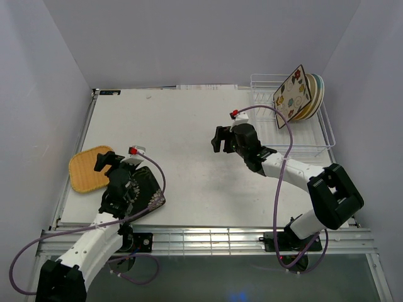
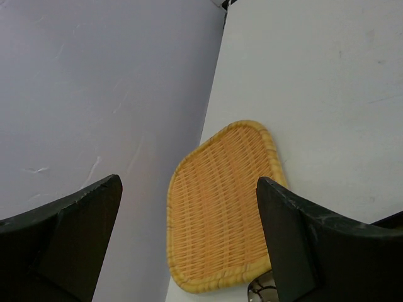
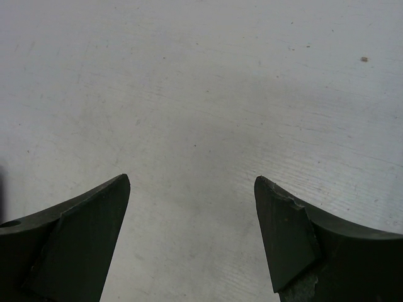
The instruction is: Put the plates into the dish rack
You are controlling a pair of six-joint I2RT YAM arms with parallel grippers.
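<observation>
A white wire dish rack [image 1: 318, 141] at the back right holds several upright plates, the front one patterned with flowers [image 1: 291, 94]. At the left lies an orange woven square plate [image 1: 85, 171], also in the left wrist view [image 2: 217, 207]. A dark patterned plate [image 1: 151, 192] lies beside it, partly hidden by my left arm. My left gripper [image 1: 107, 162] is open above the two plates, empty between its fingers. My right gripper [image 1: 221, 139] stands open over bare table, left of the rack, with nothing between its fingers.
The white table [image 1: 176, 119] is clear through the middle and back. Grey walls [image 1: 34, 113] border it at the left, back and right, the left one close to the woven plate. A metal rail [image 1: 208, 234] runs along the front edge.
</observation>
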